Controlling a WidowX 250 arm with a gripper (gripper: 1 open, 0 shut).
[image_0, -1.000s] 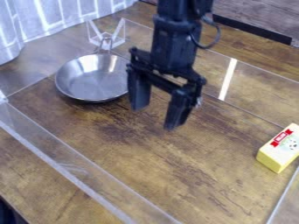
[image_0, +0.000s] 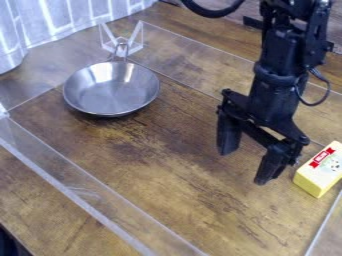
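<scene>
My black gripper (image_0: 249, 152) hangs low over the wooden table at the right of the camera view, fingers open and apart with bare wood between them. Just right of it lies a yellow box (image_0: 319, 170) with a red-and-white label, near the right edge. At the upper left sits a steel pan (image_0: 110, 90) with its handle pointing back.
The wooden table (image_0: 127, 180) is clear in the middle and front. A clear, transparent stand (image_0: 120, 35) stands behind the pan. Clear strips or edges run along the left and lower right; a pale curtain fills the top left.
My arm and gripper have moved to the right, from beside the pan to beside the yellow box. The pan and box look unmoved.
</scene>
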